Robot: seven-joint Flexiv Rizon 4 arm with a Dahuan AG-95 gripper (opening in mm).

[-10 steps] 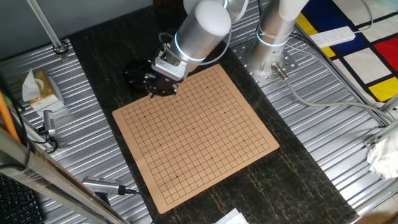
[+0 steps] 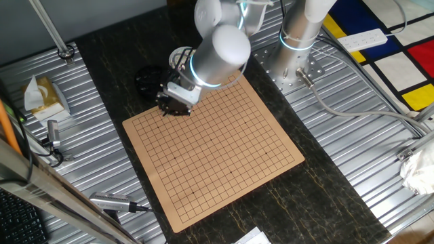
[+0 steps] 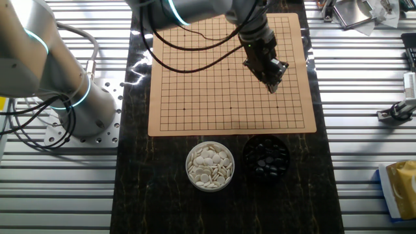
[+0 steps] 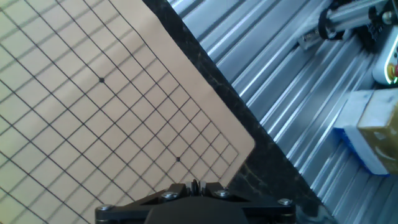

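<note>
A tan board with a black grid lies bare on the dark tabletop, with no stones visible on it. My gripper hangs over the board's edge nearest the bowls in exterior view 1. In exterior view 2 the gripper points down above the grid. Its fingertips look drawn together at the bottom of the wrist view; no piece shows between them. White stones fill a white bowl beside the board. A black bowl next to it contains dark stones, hard to make out singly.
A tissue box stands on the ribbed metal surface at the left. White paper lies near the front edge. Past one board corner in the wrist view, the metal surface is partly bare.
In exterior view 1 the arm and gripper have shifted slightly left and downward, farther over the board. The white bowl behind the arm has come more into sight.
</note>
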